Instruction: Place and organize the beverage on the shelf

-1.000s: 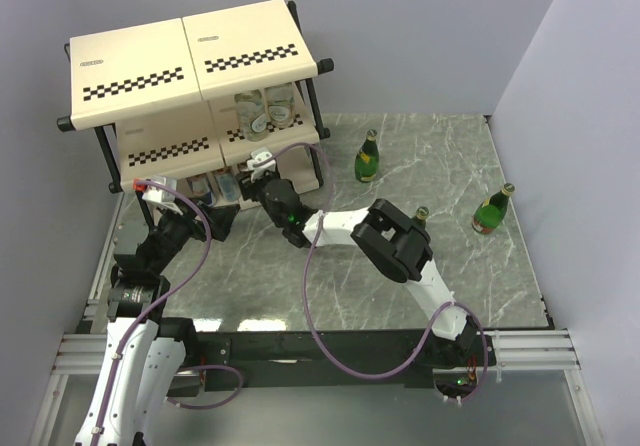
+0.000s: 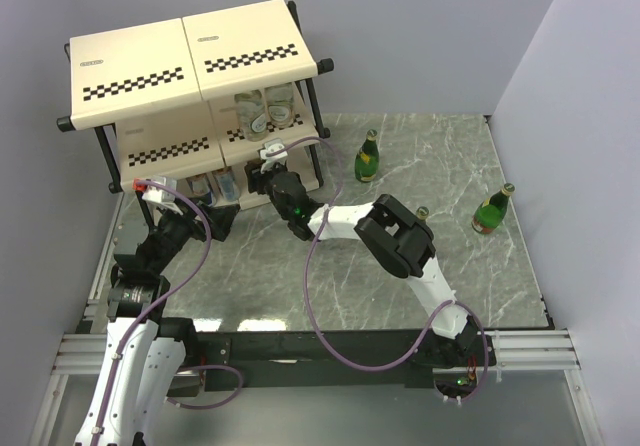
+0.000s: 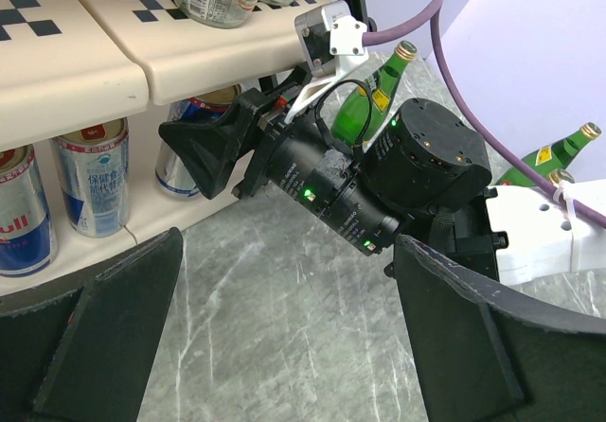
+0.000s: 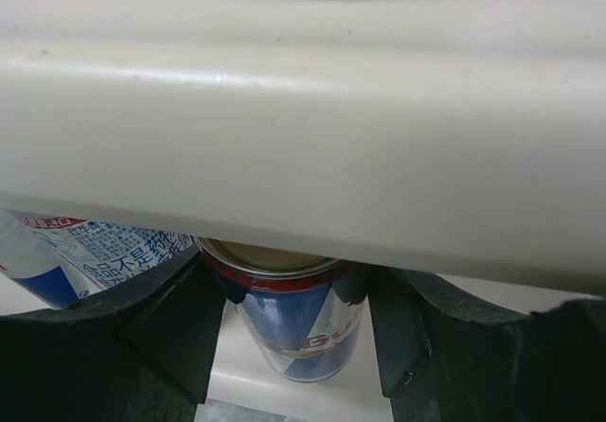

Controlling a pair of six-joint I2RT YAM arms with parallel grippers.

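A blue-and-silver can (image 4: pixel 301 332) stands upright on the bottom tier of the white shelf (image 3: pixel 66 86), under the upper board. My right gripper reaches in from the front, a finger on each side of that can near its rim; whether both press on it cannot be told. In the left wrist view the same can (image 3: pixel 177 167) is partly hidden by the right fingers. Two more cans (image 3: pixel 93 181) stand in a row to its left. My left gripper (image 2: pixel 218 224) is open and empty in front of the shelf's left part.
Two clear glass jars (image 2: pixel 251 116) stand on the middle tier above the right gripper. Green bottles (image 2: pixel 367 156) stand at the right of the marble table (image 2: pixel 300 286); another bottle top (image 2: pixel 422 213) shows behind the right arm. The table's front middle is clear.
Compared with about a second ago, my right gripper has shifted slightly right and toward the back along the shelf. The left arm, jars and bottles have not moved.
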